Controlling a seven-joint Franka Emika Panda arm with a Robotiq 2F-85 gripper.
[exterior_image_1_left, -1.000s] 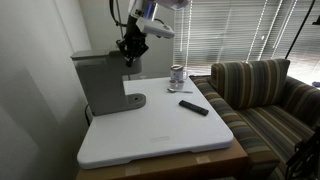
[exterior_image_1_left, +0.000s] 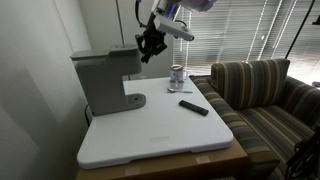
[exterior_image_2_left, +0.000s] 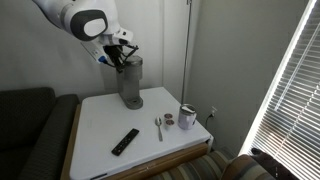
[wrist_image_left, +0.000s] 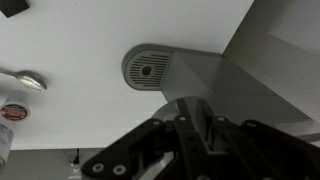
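Observation:
A grey coffee machine (exterior_image_1_left: 105, 82) stands at the back left of the white table, its rounded drip tray (wrist_image_left: 148, 67) showing in the wrist view. My gripper (exterior_image_1_left: 148, 48) hangs in the air at about the height of the machine's top, just right of it in exterior view 1. Its dark fingers look spread apart, and I see nothing held between them. In exterior view 2 the gripper (exterior_image_2_left: 122, 52) overlaps the upper part of the machine (exterior_image_2_left: 131, 84). The fingers' tips are hard to make out in the wrist view.
A silver can (exterior_image_1_left: 178, 78) stands at the table's back right, with a spoon (exterior_image_2_left: 159, 129) and small round pods (exterior_image_2_left: 169, 119) near it. A black remote (exterior_image_1_left: 194, 107) lies closer to the middle. The white table's front (exterior_image_1_left: 140, 140) is clear; a striped sofa (exterior_image_1_left: 250, 85) stands beside it.
My gripper has moved right and slightly up in exterior view 1, away from the machine's head. The objects on the table have stayed in place.

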